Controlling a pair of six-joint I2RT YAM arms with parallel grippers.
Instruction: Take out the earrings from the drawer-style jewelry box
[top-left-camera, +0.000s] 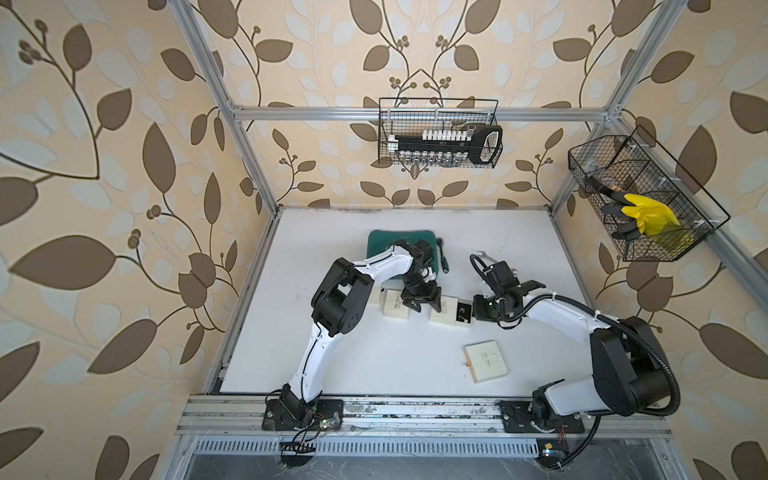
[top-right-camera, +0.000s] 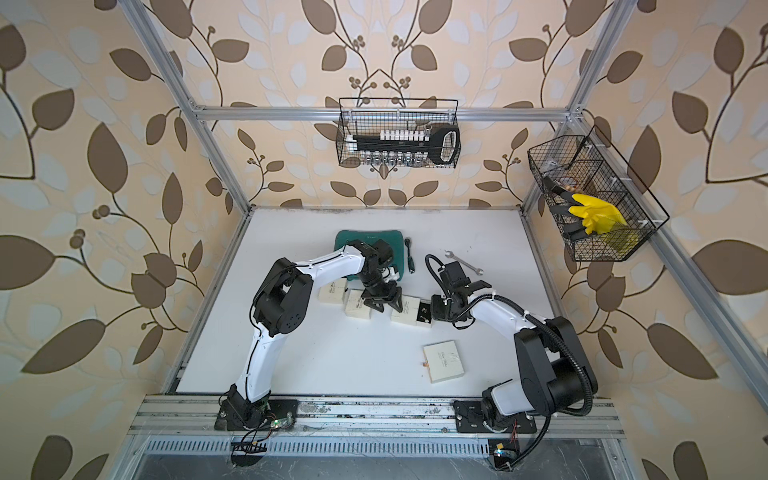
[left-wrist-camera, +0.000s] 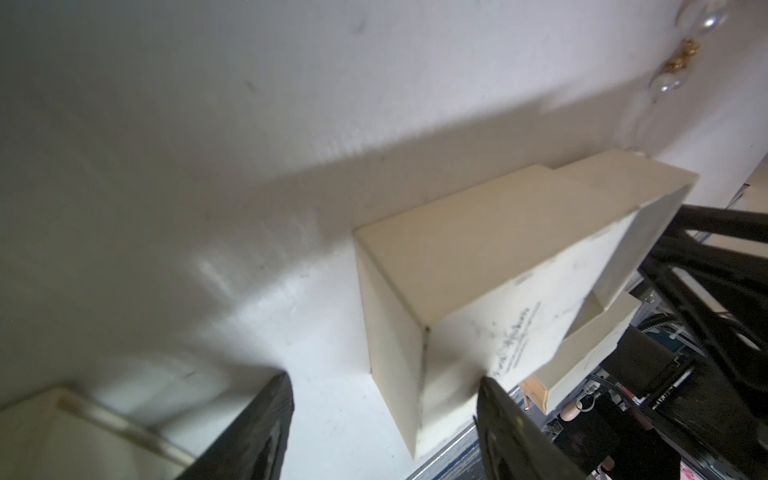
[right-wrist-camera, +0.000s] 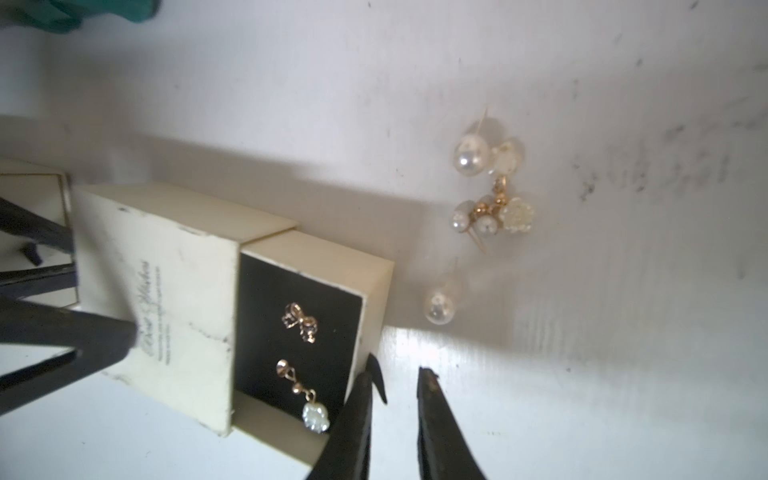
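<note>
The cream jewelry box (right-wrist-camera: 168, 296) lies with its drawer (right-wrist-camera: 372, 304) slid part way out to the right. A bow-shaped earring (right-wrist-camera: 300, 321) and a drop earring (right-wrist-camera: 302, 393) rest on the drawer's black insert. At the drawer front, my right gripper has its fingers apart, with a small dark tab (right-wrist-camera: 377, 377) between them. Near the box's closed end is my left gripper; its fingers stand apart, one overlapping the box top and the other over the table. Whether it grips the box cannot be made out.
Loose pearl earrings (right-wrist-camera: 488, 208) lie on the table behind the drawer, with a single pearl (right-wrist-camera: 439, 306) closer in. Other cream boxes sit to the left, and another box (top-left-camera: 485, 361) in front. A green tray (top-left-camera: 384, 244) and a wrench (top-right-camera: 464, 262) lie farther back.
</note>
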